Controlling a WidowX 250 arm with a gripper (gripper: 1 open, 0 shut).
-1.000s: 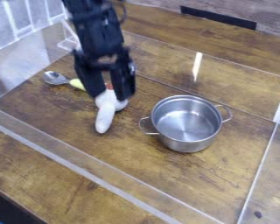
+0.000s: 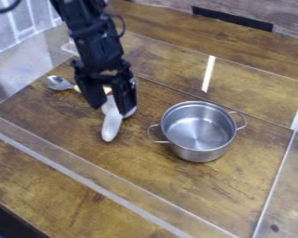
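My dark gripper (image 2: 112,100) is lowered over a white plush-looking object (image 2: 111,125), elongated, on the wooden table (image 2: 139,191) left of centre. The fingers stand apart around its upper part, which they partly hide; whether they touch it is unclear. A silver spoon (image 2: 57,84) lies behind to the left, its handle side mostly hidden by the gripper.
A steel pot (image 2: 199,131) with two side handles stands to the right. A thin white strip (image 2: 209,72) lies behind it. The front and far right of the table are clear.
The gripper has moved down over the white object since about a second ago, covering more of it. The pot and spoon have stayed put.
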